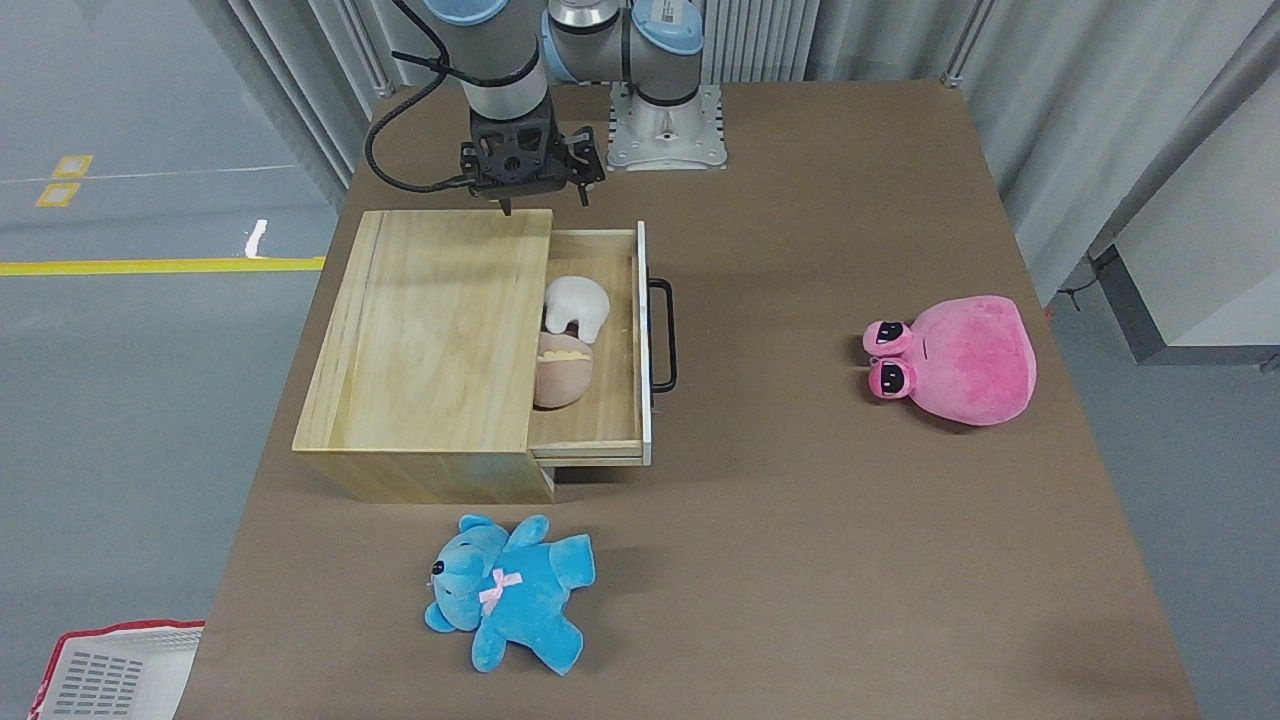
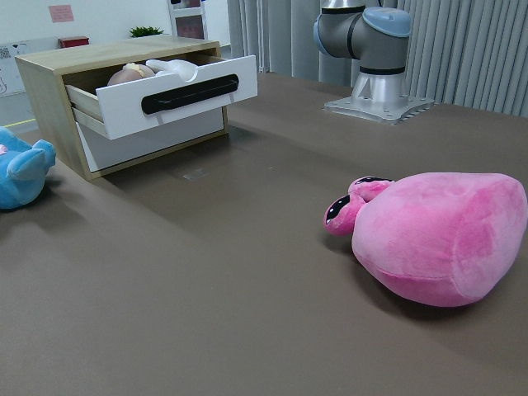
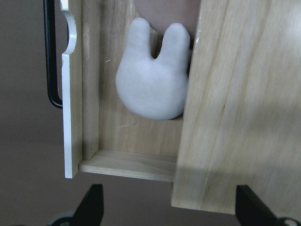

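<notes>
A wooden cabinet [image 1: 420, 324] has its top drawer [image 2: 124, 111] pulled out; its black handle [image 1: 669, 336] faces right in the front view. Inside lie a white rabbit-eared plush [image 3: 150, 87] and a tan round plush [image 1: 561, 372], both partly tucked by the cabinet top's edge. My gripper is open and empty, above the cabinet's far end, looking down on the drawer. A blue bear [image 1: 522, 600] lies in front of the cabinet; a pink plush with big eyes [image 1: 966, 360] lies on the table to the right.
The brown table [image 1: 864, 564] is clear between the cabinet and the pink plush and at the front right. The robot base [image 1: 666, 138] stands at the back. A white basket [image 1: 120, 678] with red rim is off the table at the lower left.
</notes>
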